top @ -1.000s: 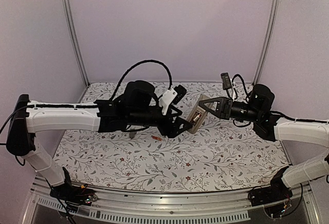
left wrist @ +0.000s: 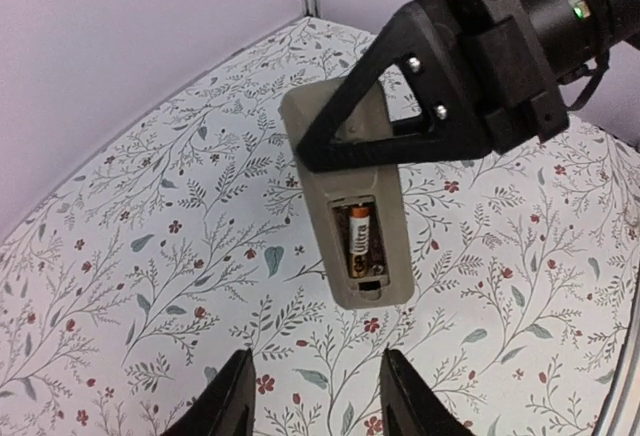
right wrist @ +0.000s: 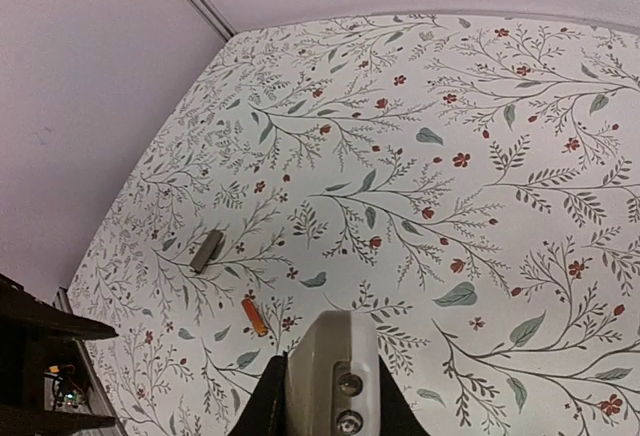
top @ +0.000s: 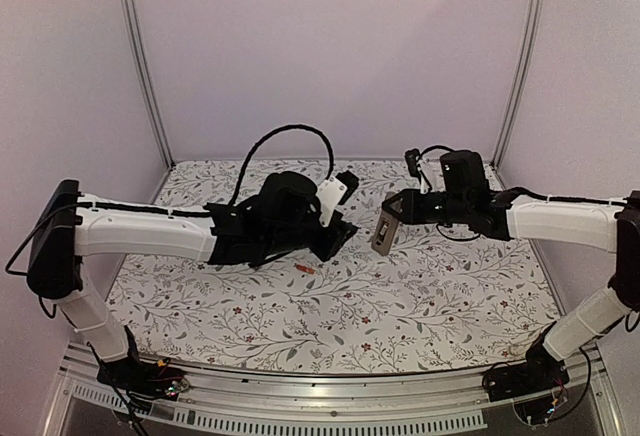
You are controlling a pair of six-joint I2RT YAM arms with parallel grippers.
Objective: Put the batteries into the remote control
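My right gripper is shut on the grey remote point(left wrist: 370, 286), holding it tilted upright above the table, back compartment uncovered. One battery point(left wrist: 359, 239) sits in that compartment, with dark space beside it. My left gripper is part open just left of and below the remote, nothing visible between its fingers. An orange battery point(right wrist: 254, 316) lies on the table, also seen in the top view point(top: 304, 268). A grey piece point(right wrist: 207, 250), probably the remote's cover, lies farther back in the right wrist view.
The floral table point(top: 330, 326) is largely clear in front and behind. Pale walls border it at the back and sides, with a metal rail point(top: 270, 416) along the front.
The right gripper has turned and risen slightly with the remote, which now stands more upright. The left gripper has pulled back from the remote.
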